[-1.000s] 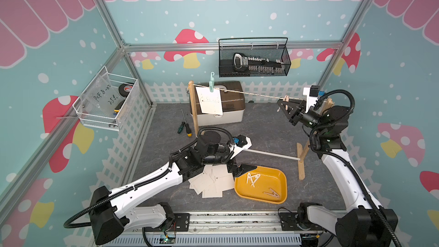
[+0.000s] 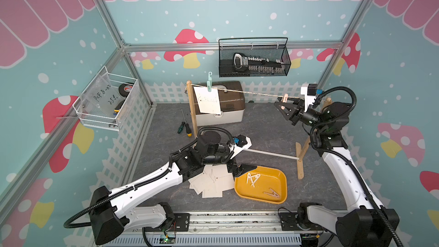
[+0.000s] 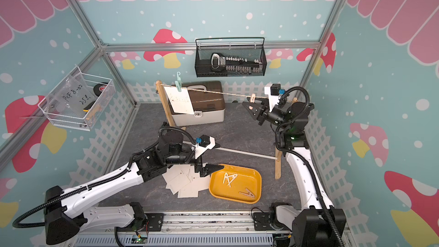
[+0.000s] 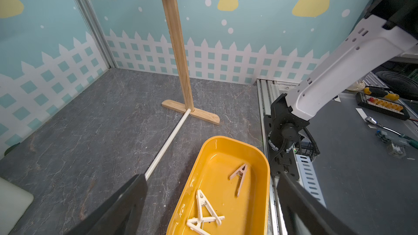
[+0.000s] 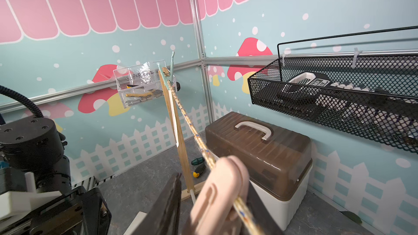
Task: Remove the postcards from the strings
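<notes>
One pale postcard [image 2: 208, 100] hangs near the left post, held on the string [image 2: 254, 93] by a mint-green clip [image 2: 209, 83]. Toward the right end, a pink clothespin [image 5: 219, 189] straddles the string with no card under it. My right gripper is around this pin: its left finger [image 5: 174, 195] stands clear with a gap, while the pin partly covers the right one. Low by the yellow tray [image 4: 208, 148], my left gripper is open and empty. Several removed cards [image 2: 212, 182] lie on the table left of the tray.
White clothespins [image 2: 252, 179] and a pinkish one [image 2: 272, 193] lie in the tray. Behind the string stands a brown-lidded box [image 5: 261, 148]; a black mesh basket [image 5: 339, 91] hangs on the back wall. Screwdrivers [image 2: 188, 129] lie beside the left post [image 2: 192, 109].
The left post, hanging card and string have shifted slightly left. My right gripper has moved a little, and more of the pink pin shows above its fingers. The left arm is still.
</notes>
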